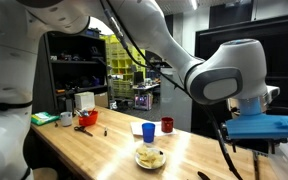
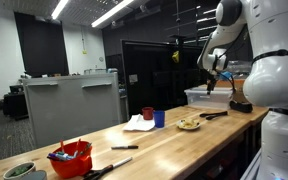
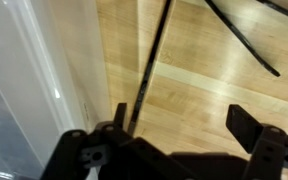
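Note:
In the wrist view my gripper stands open over the wooden table, its two black fingers wide apart at the lower edge. A thin black rod (image 3: 152, 62) runs lengthwise below, its lower end near the left finger (image 3: 89, 150); nothing is gripped. Another slim dark item (image 3: 242, 38) lies at the upper right of that view. In exterior view 1 the blue wrist mount (image 1: 267, 127) is over the table's right end; the fingers are hard to make out there.
A translucent bin (image 3: 19, 75) borders the left of the wrist view. Farther along the table are a plate of yellowish food (image 1: 150, 158), a blue cup (image 1: 148, 131), a red cup (image 1: 167, 125) and a red container (image 2: 70, 160). Bare wood lies between them.

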